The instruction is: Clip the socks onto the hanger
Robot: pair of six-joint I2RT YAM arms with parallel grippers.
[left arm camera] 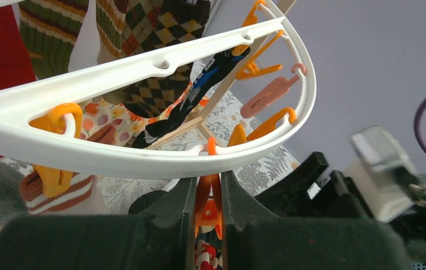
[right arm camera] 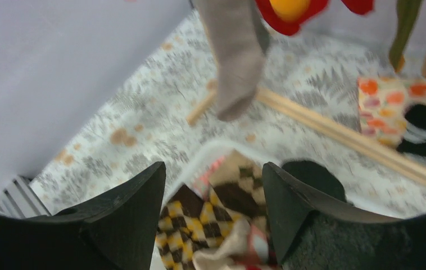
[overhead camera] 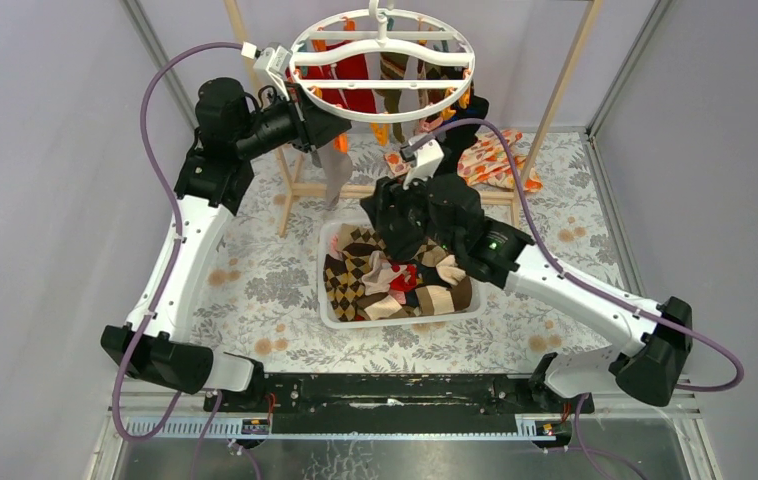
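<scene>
At the hanger in the top view, my left gripper is shut on an orange clip, which hangs from the white rim in the left wrist view. Socks hang from other clips, including a pale grey sock and dark argyle socks. My right gripper is open, over the white bin of loose socks, with nothing seen between its fingers in the blurred right wrist view.
A wooden frame holds the hanger. Orange floral cloth lies at the back right. The floor beside the bin is clear.
</scene>
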